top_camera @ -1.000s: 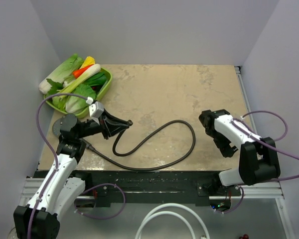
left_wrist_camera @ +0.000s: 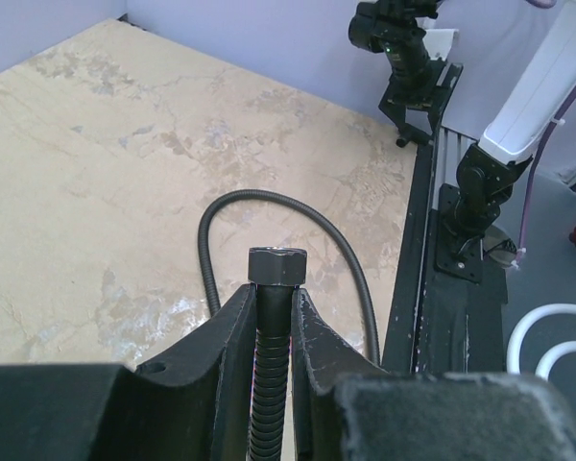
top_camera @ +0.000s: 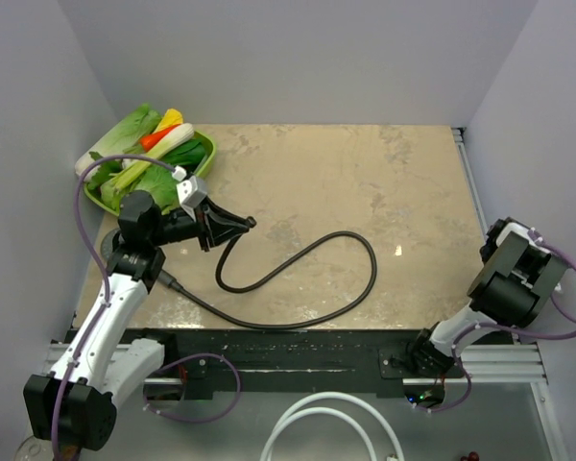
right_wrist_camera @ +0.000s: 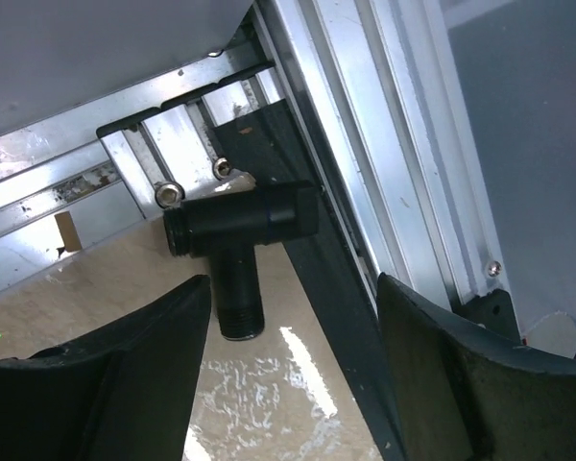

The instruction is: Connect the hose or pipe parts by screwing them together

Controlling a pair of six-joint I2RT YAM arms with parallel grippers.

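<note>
A black ribbed hose (top_camera: 298,324) lies in loops on the beige worktop (top_camera: 336,173). Its capped end (left_wrist_camera: 276,266) stands upright between the fingertips of my left gripper, which is shut on it. My right gripper is open at the worktop's right edge; between and just beyond its fingers is a black T-shaped fitting (right_wrist_camera: 238,226) with threaded ends, against metal rails.
A green basket of vegetables (top_camera: 201,163) sits at the back left. Grey walls border the worktop. White hoses (top_camera: 326,399) lie below the front edge. The back middle of the worktop is clear.
My right arm has swung rightwards from over the worktop to the right edge and rail. The left arm has moved only slightly; the hose loops look unchanged.
</note>
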